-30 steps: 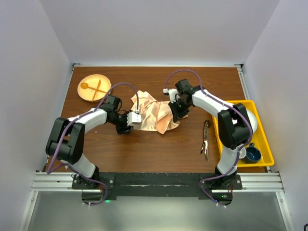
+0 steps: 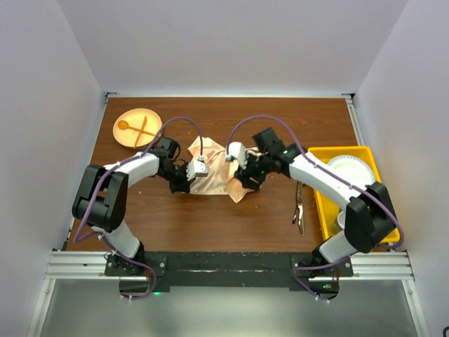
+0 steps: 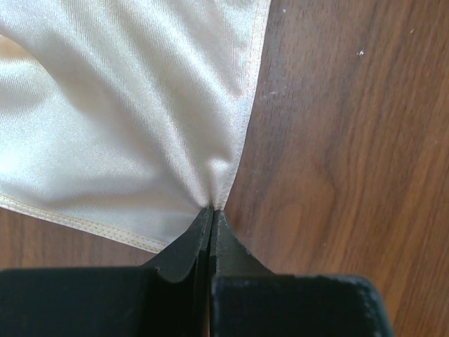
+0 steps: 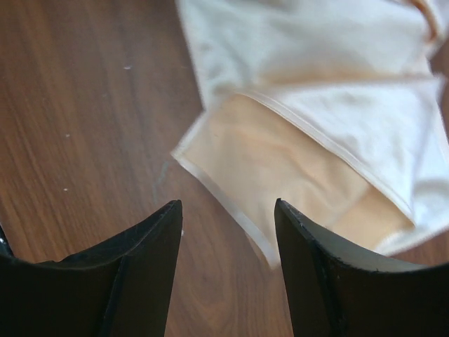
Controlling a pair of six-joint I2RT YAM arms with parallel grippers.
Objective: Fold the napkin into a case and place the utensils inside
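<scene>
The peach satin napkin (image 2: 210, 180) lies creased in the middle of the table, with a layer doubled over near its front right corner. At its front left corner my left gripper is shut, with the napkin's corner (image 3: 214, 189) gathered to its tips. My right gripper stands open above the napkin's right part; nothing sits between its fingers. Below it in the right wrist view, a doubled-over flap (image 4: 273, 161) shows a loose corner. Metal utensils (image 2: 299, 208) lie lengthwise on the table to the right of the napkin.
A cream plate (image 2: 154, 116) with a wooden spoon (image 2: 130, 127) on it stands at the back left. The yellow bin (image 2: 337, 151) at the right holds a white plate (image 2: 352, 170) and other dishes, partly behind my right arm. Table in front of the napkin is clear.
My right arm has swung left over the napkin, and its gripper has opened. The left gripper has shifted slightly.
</scene>
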